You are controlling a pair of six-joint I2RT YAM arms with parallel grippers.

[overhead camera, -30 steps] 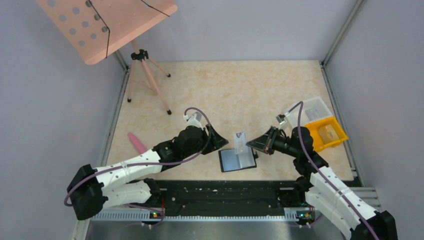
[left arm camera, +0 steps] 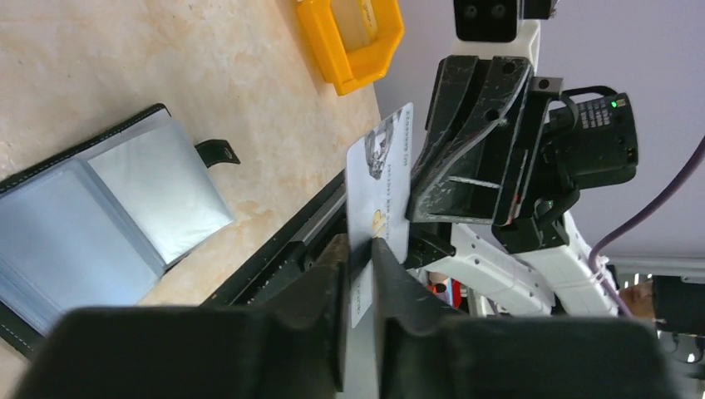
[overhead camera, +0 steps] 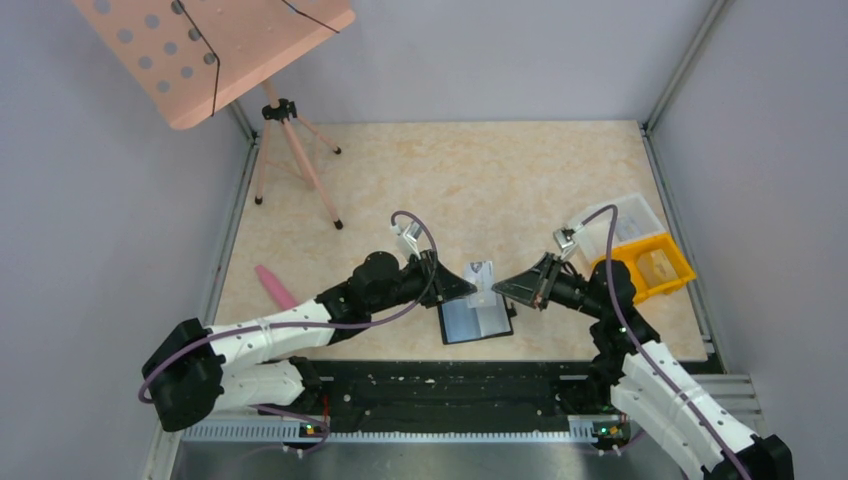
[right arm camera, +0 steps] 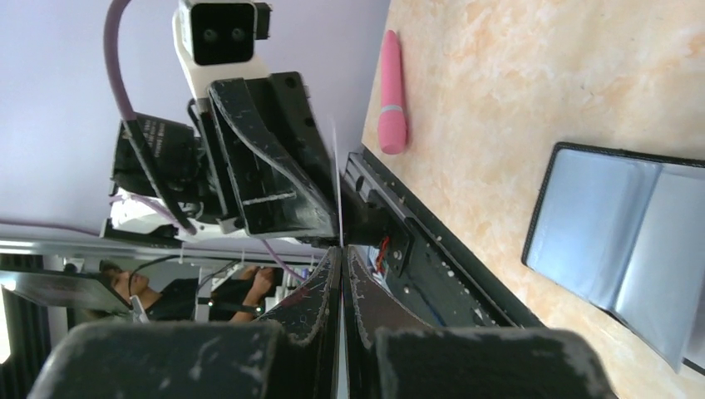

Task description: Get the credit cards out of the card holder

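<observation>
A pale card (overhead camera: pixel 480 272) is held up on edge above the open card holder (overhead camera: pixel 460 323), between the two arms. My right gripper (overhead camera: pixel 495 289) is shut on its right side; in the right wrist view the card (right arm camera: pixel 337 179) shows as a thin line rising from the fingertips. From the left, my left gripper has its fingers on either side of the card's (left arm camera: pixel 378 170) lower part, with a narrow gap still between them. The holder (left arm camera: pixel 75 224) lies flat with clear sleeves and a black border.
An orange box (overhead camera: pixel 655 265) and a white tray (overhead camera: pixel 640 222) stand at the right. A pink marker-like object (overhead camera: pixel 275 287) lies at left, and a tripod stand (overhead camera: pixel 300 160) behind it. The table's back middle is clear.
My left gripper has moved right, up to the card, and its fingers have drawn closer together. The right gripper and card have hardly moved, and the holder stays in place.
</observation>
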